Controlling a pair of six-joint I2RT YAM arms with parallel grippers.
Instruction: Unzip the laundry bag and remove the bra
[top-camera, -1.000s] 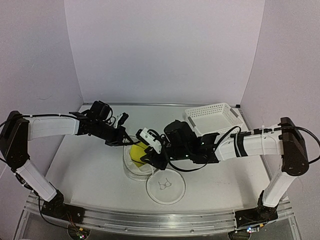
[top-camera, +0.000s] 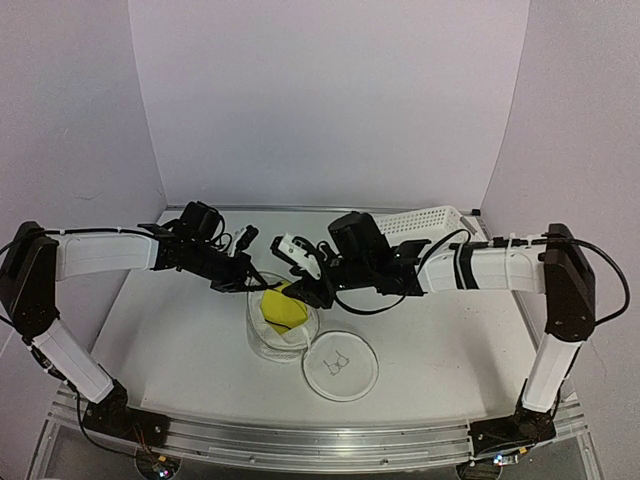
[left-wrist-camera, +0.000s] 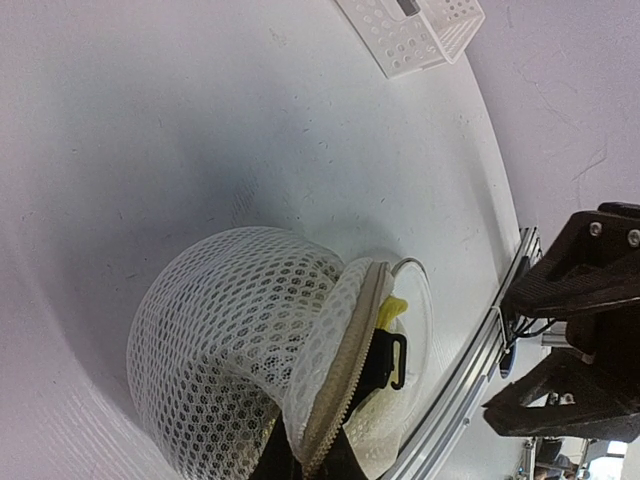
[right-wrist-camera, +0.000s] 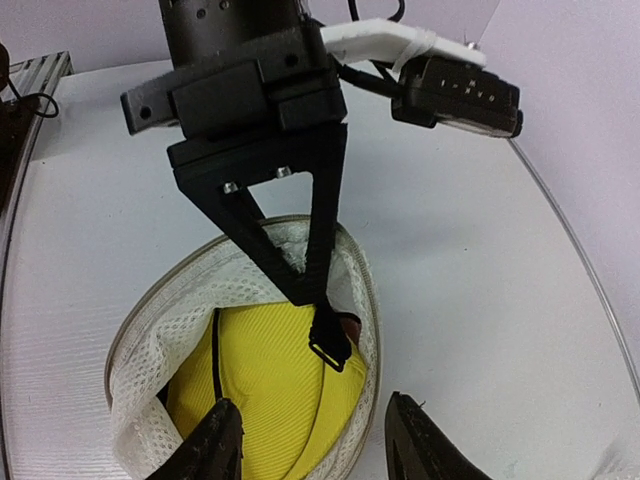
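The round white mesh laundry bag stands unzipped, its top open. Its round flap, printed with a bra outline, lies to its right. Inside the bag is the yellow bra, with dark edging on the bra in the right wrist view. My left gripper is shut on the bag's zippered rim, fingertips reaching inside near the bra. Over the opening hangs my right gripper, fingers apart with no cloth gripped between them; the yellow bra shows below.
A white perforated basket stands at the back right, partly covered by my right arm. Both grippers are close together over the bag. Table surface to the right of the flap is clear.
My right gripper has moved slightly away from the table's front edge, and its arm has swung back over the basket. The flap shifted a little to the right. My left arm stayed still.
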